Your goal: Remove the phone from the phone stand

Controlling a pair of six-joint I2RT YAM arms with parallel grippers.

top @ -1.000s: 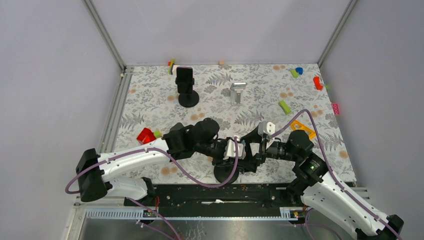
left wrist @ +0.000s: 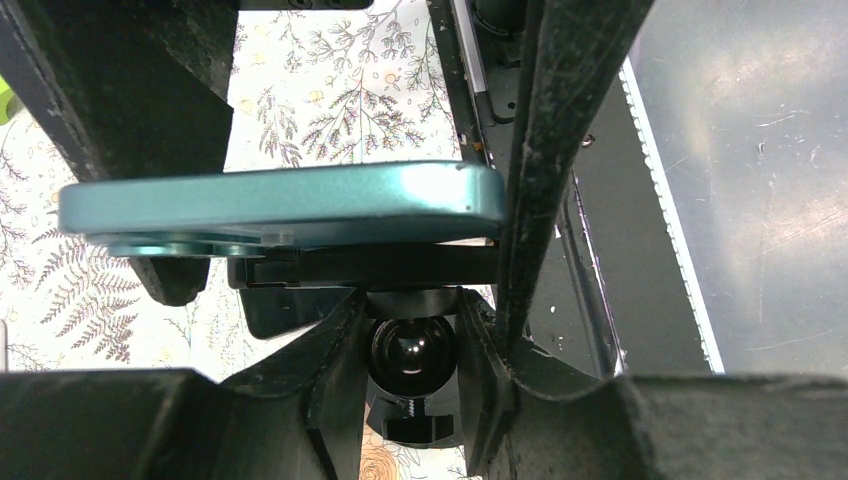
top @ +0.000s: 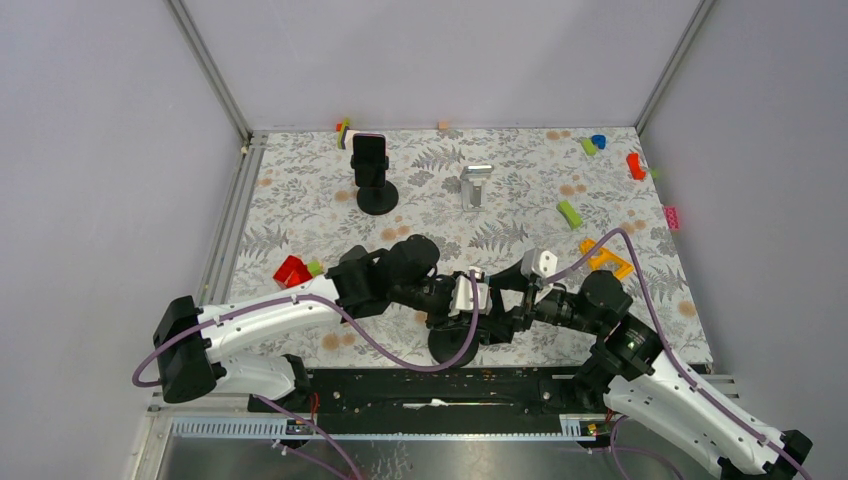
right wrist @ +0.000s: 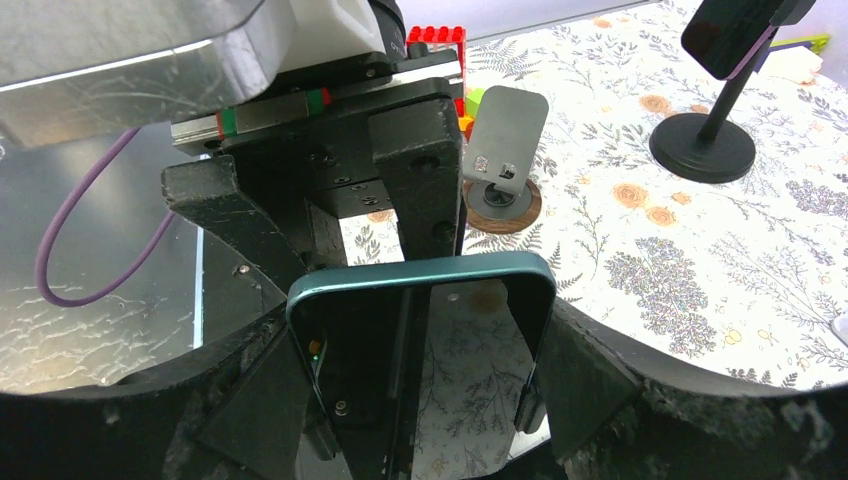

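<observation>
A teal-edged phone (left wrist: 290, 205) sits against the black holder (left wrist: 400, 265) of its stand, seen edge-on in the left wrist view. Below the holder, my left gripper is shut on the stand's neck, around the ball joint (left wrist: 413, 358). My right gripper is shut on the phone, one finger at each long side; the phone's top edge (right wrist: 425, 270) runs between them in the right wrist view. From above, both grippers and arms hide the phone, while the stand's round black base (top: 453, 347) shows on the table near the front edge.
Back left, another black stand (top: 377, 198) carries a dark phone (top: 370, 163). A silver stand (top: 474, 190) stands at the back centre. Red blocks (top: 292, 271) lie at left, an orange frame (top: 606, 260) at right. The table between is mostly clear.
The right gripper's arm has shifted slightly. The left arm looks still.
</observation>
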